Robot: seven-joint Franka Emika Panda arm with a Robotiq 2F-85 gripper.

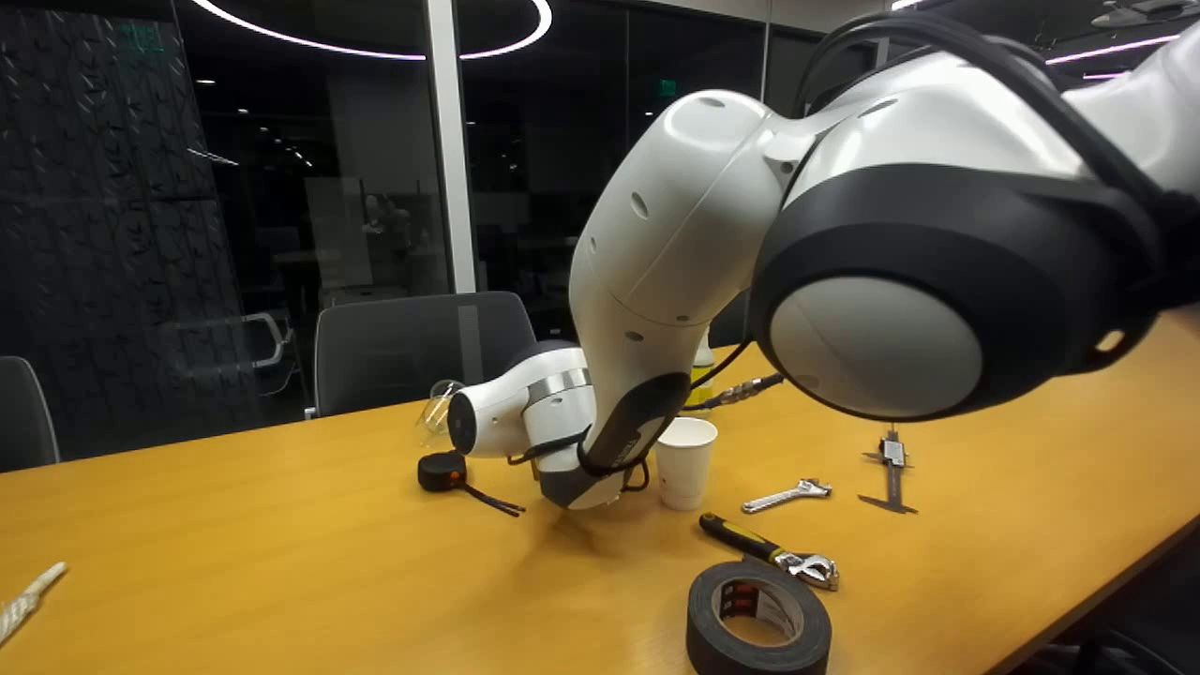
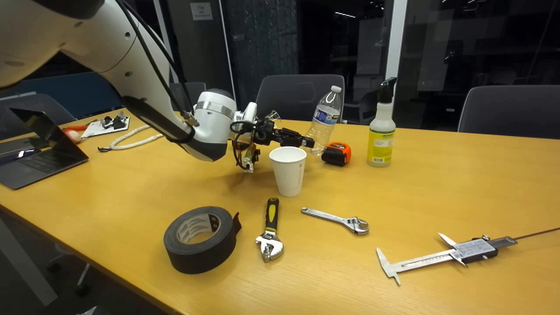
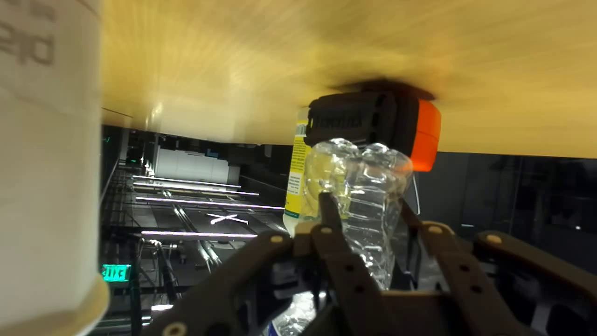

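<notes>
A clear plastic water bottle with a blue label leans to one side, cap upward, in exterior view 2. My gripper reaches sideways to its lower part. In the wrist view the gripper is shut on the bottle, whose ribbed clear base shows between the dark fingers. Just beyond the base is the orange and black tape measure; whether they touch I cannot tell. The arm hides the gripper in exterior view 1.
A white paper cup stands very close to the gripper. The spray bottle is to the right of the tape measure. Nearer lie black tape, two adjustable wrenches and calipers. A clear glass and black tape measure sit left.
</notes>
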